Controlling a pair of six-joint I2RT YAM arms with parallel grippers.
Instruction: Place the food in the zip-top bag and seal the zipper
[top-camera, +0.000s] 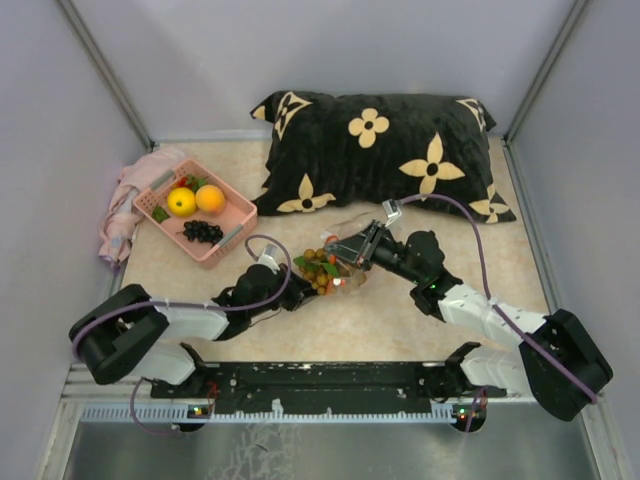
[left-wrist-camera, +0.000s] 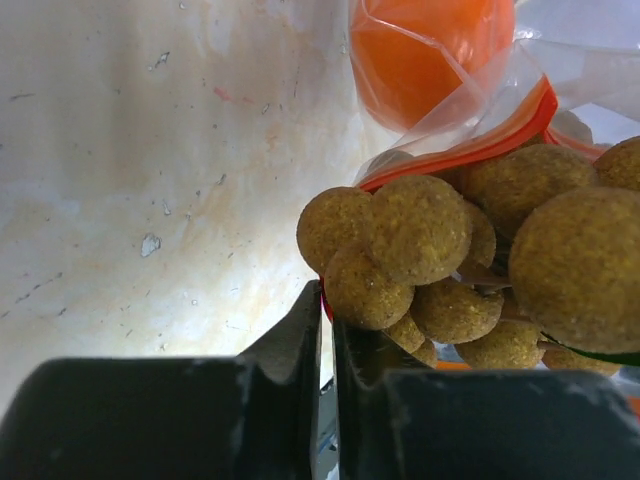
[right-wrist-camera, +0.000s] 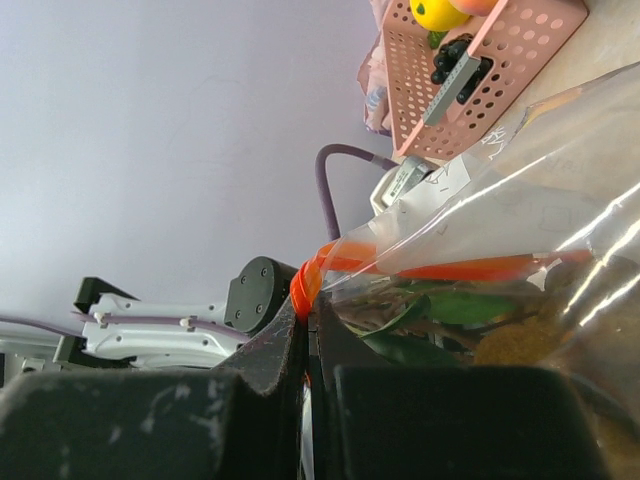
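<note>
The zip top bag (right-wrist-camera: 540, 210) with its orange zipper lies mid-table, a bunch of brown round fruit (top-camera: 318, 270) with green leaves in its mouth. In the left wrist view the fruit (left-wrist-camera: 410, 230) crowds over the zipper edge, beside an orange object (left-wrist-camera: 420, 50) seen through plastic. My left gripper is shut at the bag's red lower edge, under the fruit; whether it pinches that edge is unclear. My right gripper is shut on the orange zipper, the clear plastic stretched from it over leaves and fruit.
A pink basket (top-camera: 228, 245) with fruit stands at the left beside a pink cloth (top-camera: 125, 200). A black patterned pillow (top-camera: 370, 160) fills the back. Bare table shows in front and at the right.
</note>
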